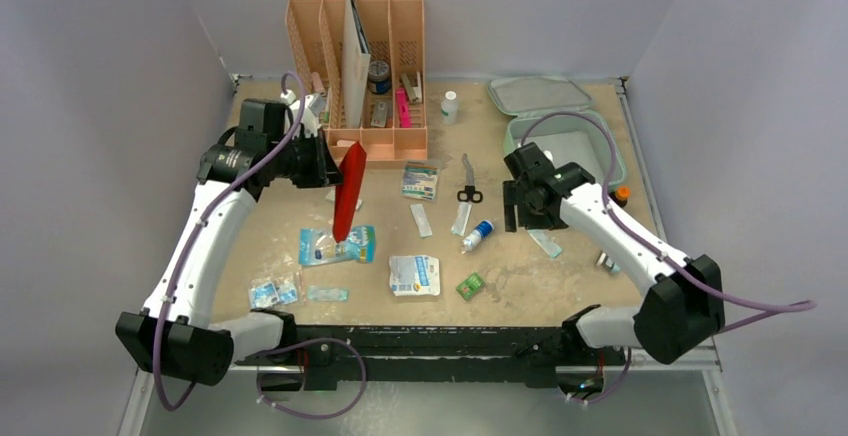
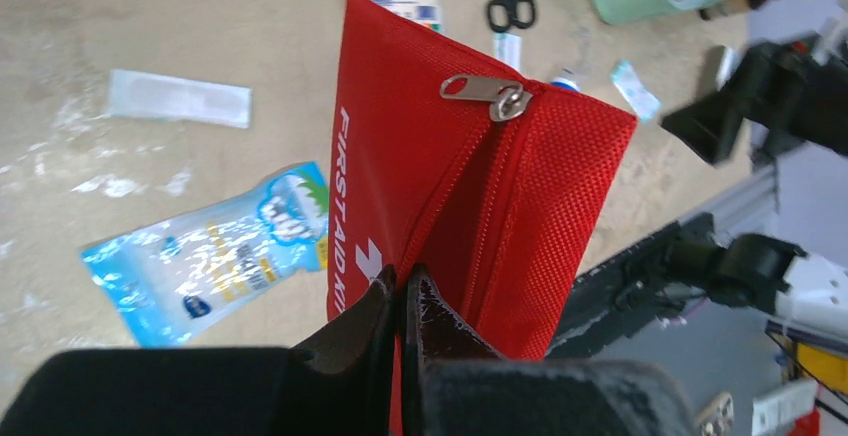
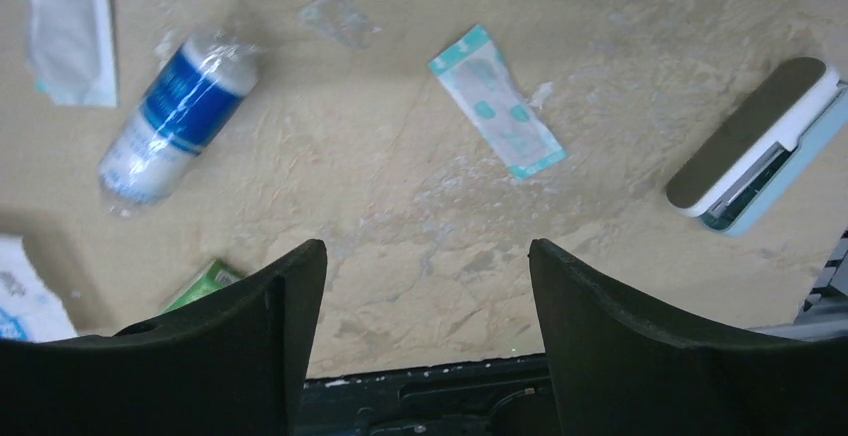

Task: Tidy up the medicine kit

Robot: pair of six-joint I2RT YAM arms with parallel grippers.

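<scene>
A red first aid pouch point(image 2: 430, 176) with a metal zip pull hangs above the table, pinched by its edge. My left gripper is shut on it; from above, the pouch point(image 1: 350, 192) stands nearly on edge. Over the table's right part, my right gripper stands open, only bare tabletop showing between its fingers. Below it lie a blue-and-white wrapped roll point(image 3: 180, 121) and a small bandage strip point(image 3: 498, 101). Farther back is the green case point(image 1: 612, 161), lid open, its inside partly hidden by the right arm.
The orange divided organizer point(image 1: 310, 146) at the back holds several items. Scissors point(image 1: 468, 178), a blue packet point(image 1: 338, 246), a white packet point(image 1: 415, 274) and a green box point(image 1: 470, 287) lie across the middle. A white bottle point(image 1: 449, 107) stands beside the organizer.
</scene>
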